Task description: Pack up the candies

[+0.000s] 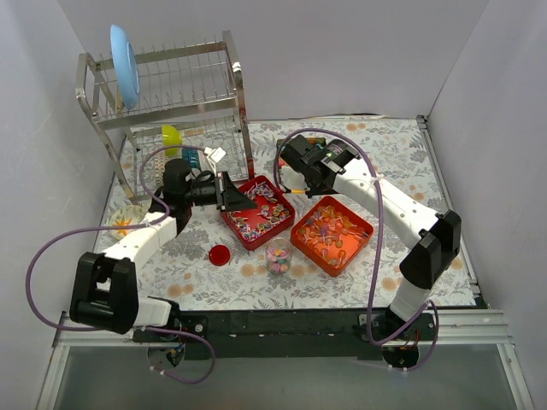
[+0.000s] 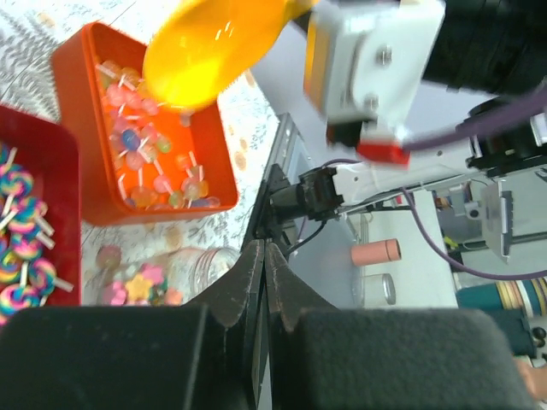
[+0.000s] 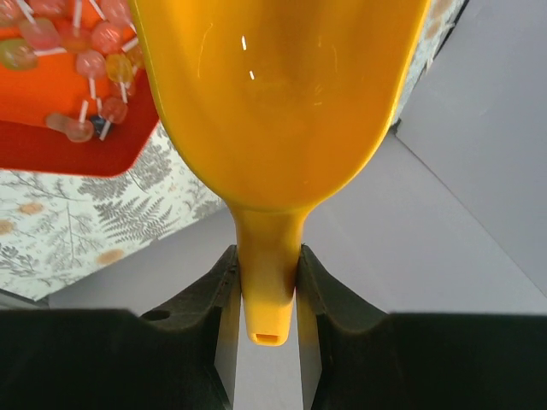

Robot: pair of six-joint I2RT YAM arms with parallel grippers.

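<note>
My right gripper is shut on a yellow scoop, raised over the back of the table; the scoop's bowl also shows high in the left wrist view point(image 2: 205, 51). My left gripper is shut, nothing between its fingers, above the red tray point(image 1: 249, 237) of swirl lollipops. An orange tray point(image 1: 350, 256) of round lollipops sits to its right. A glass jar point(image 1: 279, 256) holding colourful candies stands in front, between the trays. The back candy tray is mostly hidden by my right arm.
A metal dish rack point(image 1: 171, 107) with a blue plate point(image 1: 125, 64) fills the back left. A red lid point(image 1: 220, 255) lies left of the jar. Bare cloth shows at the front and right of the table.
</note>
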